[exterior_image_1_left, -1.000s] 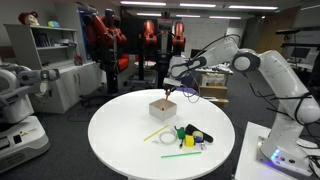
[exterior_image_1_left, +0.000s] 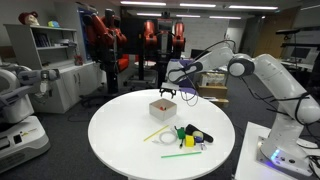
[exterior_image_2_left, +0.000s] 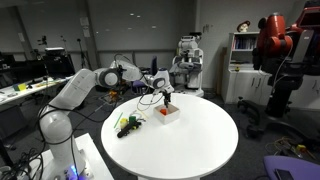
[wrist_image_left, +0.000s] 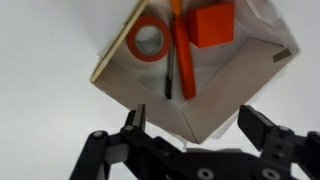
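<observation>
A small grey-white open box (exterior_image_1_left: 158, 112) stands on the round white table. In the wrist view it holds a roll of red tape (wrist_image_left: 134, 38), a red-orange block (wrist_image_left: 211, 25), a long red-orange stick-shaped item (wrist_image_left: 184, 65) and a thin dark pen-like item (wrist_image_left: 169, 77). My gripper is open above the box wall nearest its fingers, and nothing sits between them. From the side, the gripper (exterior_image_2_left: 167, 94) hangs over the box (exterior_image_2_left: 172, 116), apart from its contents.
On the table near the arm's base lie a yellow stick (exterior_image_1_left: 156, 132), a white ring (exterior_image_1_left: 167, 137), a green stick (exterior_image_1_left: 181, 155), a yellow block (exterior_image_1_left: 187, 142) and a dark elongated object (exterior_image_1_left: 200, 133). The table (exterior_image_1_left: 115, 130) is bare on its left side.
The gripper has shifted slightly at the box, staying above it. The box and the loose items on the table look unmoved.
</observation>
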